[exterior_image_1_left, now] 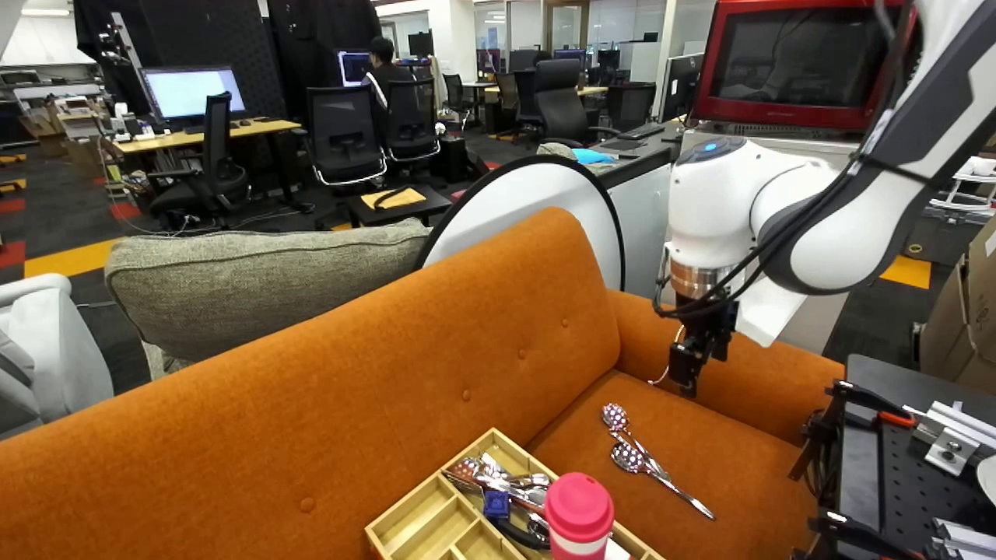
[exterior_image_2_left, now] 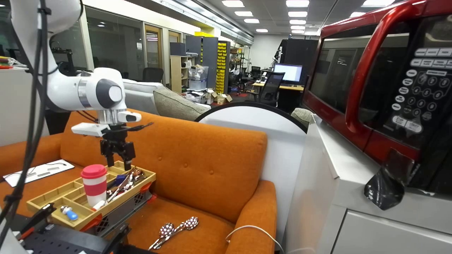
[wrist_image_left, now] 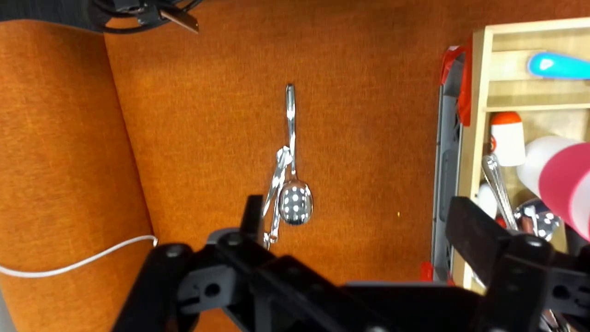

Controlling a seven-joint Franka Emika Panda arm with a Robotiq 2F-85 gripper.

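Two shiny spoons (exterior_image_1_left: pixel 628 457) lie crossed on the orange sofa seat. In the wrist view, one spoon's round head (wrist_image_left: pixel 296 203), dotted with white spots of light, shows clearly, while part of the other is hidden behind the left finger. My gripper hangs above the seat, its fingers wide apart and nothing between them. In exterior view 1 the gripper (exterior_image_1_left: pixel 689 373) points down, well clear of the spoons. A wooden divided tray (exterior_image_1_left: pixel 420 513) holds several metal utensils and a blue item (exterior_image_1_left: pixel 497 505). A pink-and-white cup (exterior_image_1_left: pixel 579 513) stands upright at the tray.
A blue-handled tool (exterior_image_2_left: pixel 70 213) lies in a tray compartment. The white cable (wrist_image_left: pixel 127 242) runs over the sofa arm. A black perforated cart (exterior_image_1_left: pixel 920 485) flanks the seat, and a red microwave (exterior_image_1_left: pixel 794 61) stands behind. Seat around the spoons is free.
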